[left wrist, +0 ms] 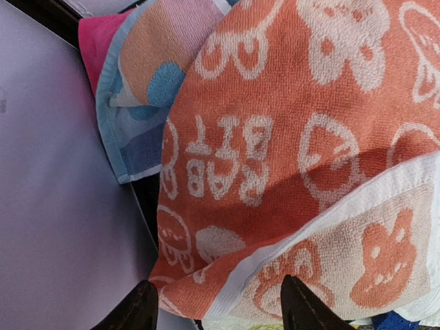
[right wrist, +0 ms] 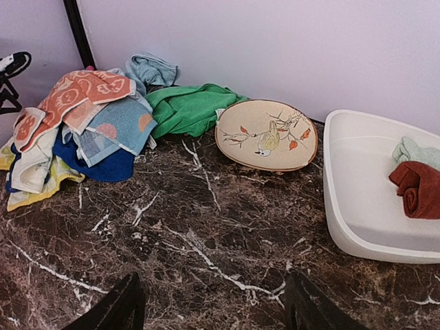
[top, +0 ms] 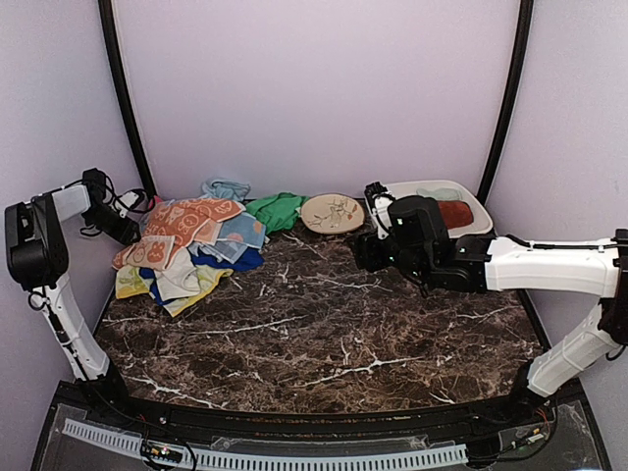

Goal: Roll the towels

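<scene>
A heap of towels lies at the left of the marble table, with an orange rabbit-print towel on top, beside white, yellow, blue and green ones. My left gripper hangs open over the near corner of the orange towel, whose folded white edge crosses the left wrist view. My right gripper stands apart over the right side of the table, its fingers spread with nothing between them.
A round plate with a branch pattern stands at the back. A white tub at the back right holds a dark red rolled towel and a pale one. The middle of the table is clear.
</scene>
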